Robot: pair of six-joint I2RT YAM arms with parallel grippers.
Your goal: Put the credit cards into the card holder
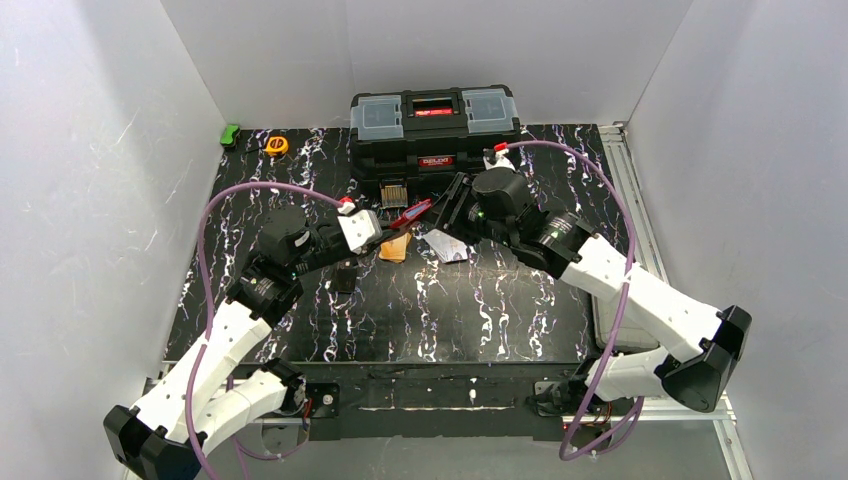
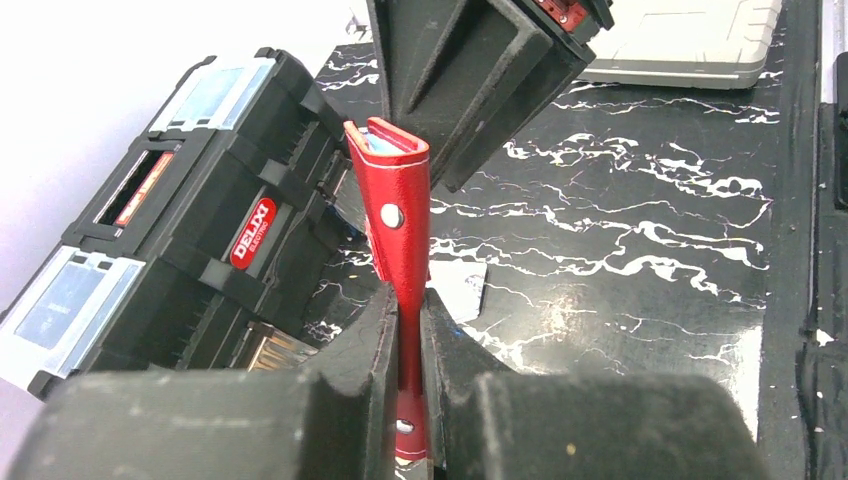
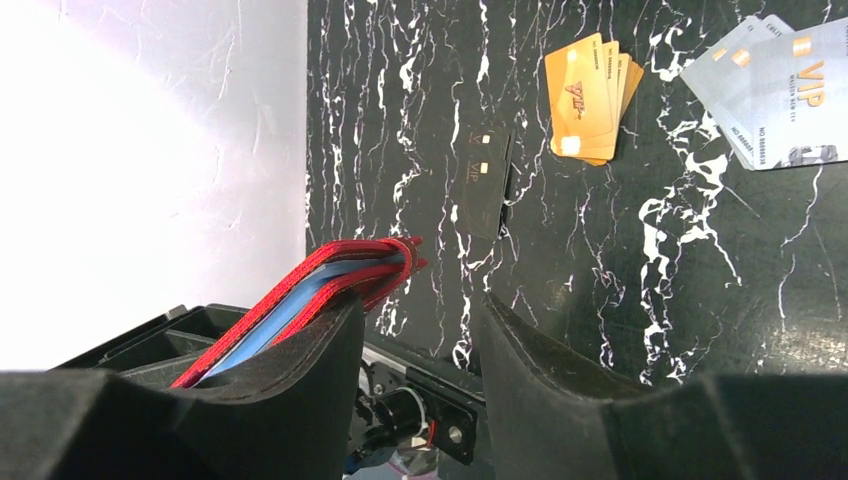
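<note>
The red card holder (image 2: 385, 200) stands upright in the left wrist view, with my left gripper shut on its lower part. Something pale blue shows inside its top opening. My right gripper is open and empty; in its view the holder (image 3: 330, 285) lies beside the left finger, outside the gap. On the table below are a fan of gold cards (image 3: 590, 100), a fan of silver cards (image 3: 800, 90) and dark cards (image 3: 485, 185). From above, the holder (image 1: 411, 213) hangs between both arms.
A black toolbox (image 1: 435, 145) stands at the back, close behind both grippers. An orange tape measure (image 1: 277, 146) and a green object (image 1: 230, 136) lie at the far left. Bare marble table spreads across the front.
</note>
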